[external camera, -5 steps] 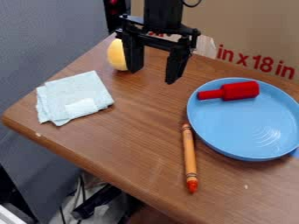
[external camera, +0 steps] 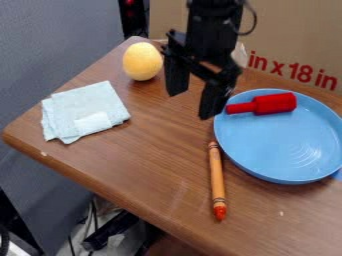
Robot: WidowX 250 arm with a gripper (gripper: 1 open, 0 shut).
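Observation:
My black gripper [external camera: 193,75] hangs over the back middle of the wooden table, its two fingers apart with nothing visible between them. One finger reaches down beside the red object [external camera: 274,103], which lies on the blue plate [external camera: 281,155] at the right. An orange crayon [external camera: 217,183] with a red tip lies left of the plate. A light blue folded cloth [external camera: 83,110] is at the left, and a yellow round object [external camera: 142,60] sits at the back, left of the gripper.
A cardboard box [external camera: 302,35] with red print stands behind the table. The middle and front-left of the wood surface [external camera: 134,165] are clear. The table's left edge drops to the floor.
The gripper has turned and moved rightward, toward the red object and plate. The objects on the table look unmoved.

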